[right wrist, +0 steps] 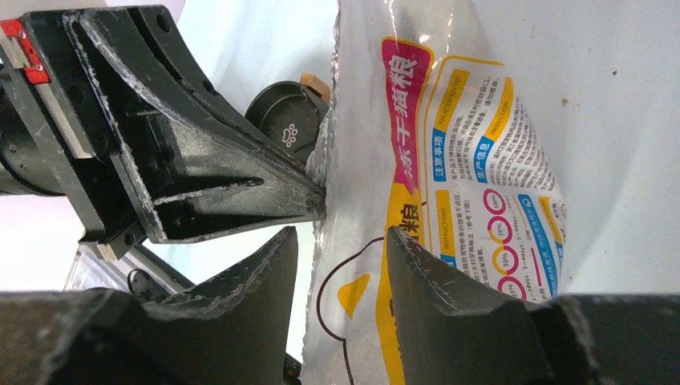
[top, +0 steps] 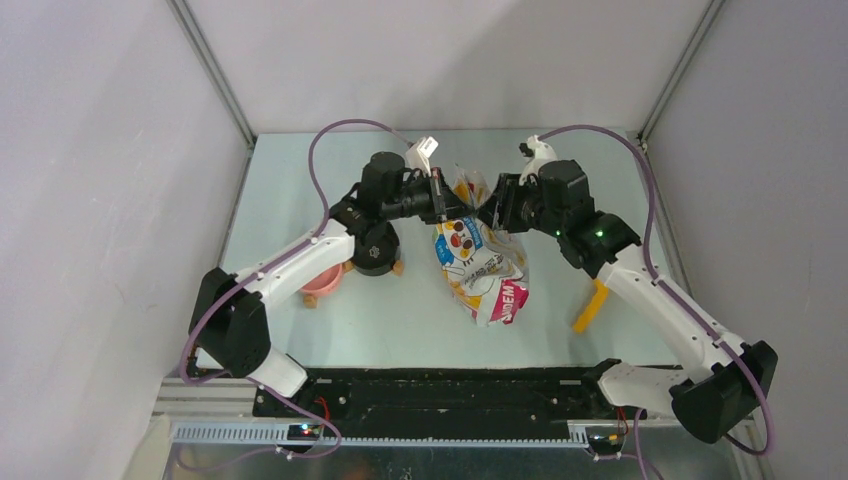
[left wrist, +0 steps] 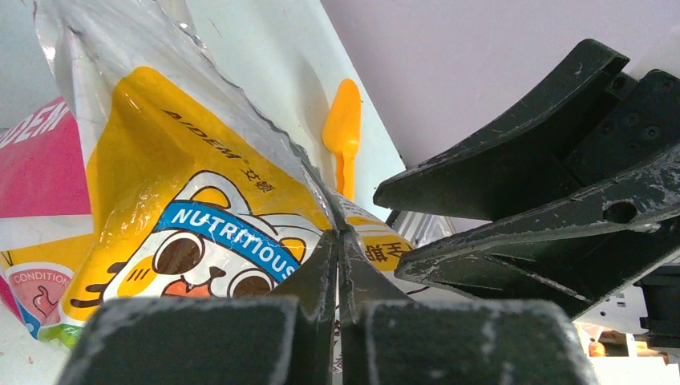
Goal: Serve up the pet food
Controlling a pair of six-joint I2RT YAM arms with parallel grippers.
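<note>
A yellow and white pet food bag (top: 480,265) stands on the table, its clear top rising between my two grippers. My left gripper is shut on the bag's upper edge, the thin film pinched at its fingertips. Close by on the other side, my right gripper is open, its fingers (right wrist: 269,269) apart with the edge of the bag showing between them. A black bowl (top: 374,262) and a pink bowl (top: 322,284) sit to the left, the black one partly under the left arm. An orange scoop (left wrist: 343,132) lies to the right of the bag.
White walls (top: 440,60) enclose the table at the back and sides. Bare tabletop (top: 400,335) shows in front of the bag and bowls. The two grippers are very near each other at the bag's top.
</note>
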